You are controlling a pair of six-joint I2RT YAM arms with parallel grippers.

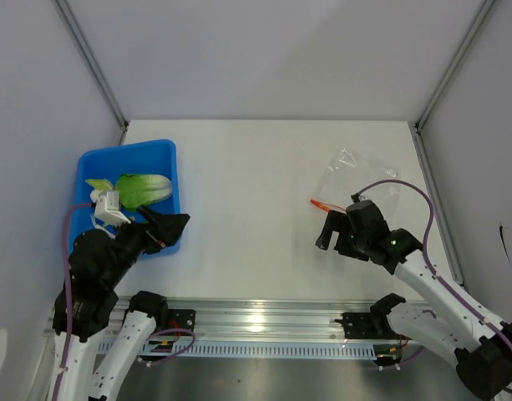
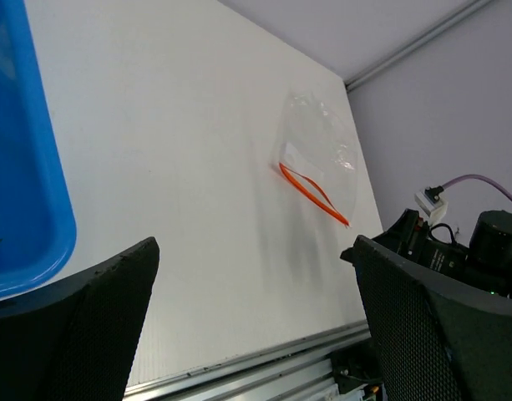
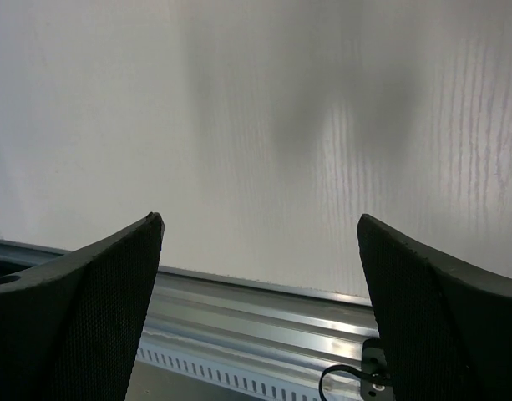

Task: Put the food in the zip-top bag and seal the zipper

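Observation:
A clear zip top bag [image 1: 356,177] with an orange zipper strip lies flat at the right of the table; its near part is hidden by the right arm in the top view. The whole orange zipper [image 2: 314,195] shows in the left wrist view. Food lies in the blue bin at the left: a leafy green cabbage [image 1: 144,190] and a smaller green-and-white piece [image 1: 98,189]. My left gripper [image 1: 174,236] is open over the bin's near right side, empty. Close to the bag's zipper side, my right gripper [image 1: 328,237] stands open over bare table, nothing between its fingers.
The blue bin [image 2: 59,209] has raised walls, and the left arm covers its near part from above. Bare white table [image 1: 239,200] stretches between bin and bag. A metal rail [image 1: 256,313] runs along the front edge; grey walls enclose the other sides.

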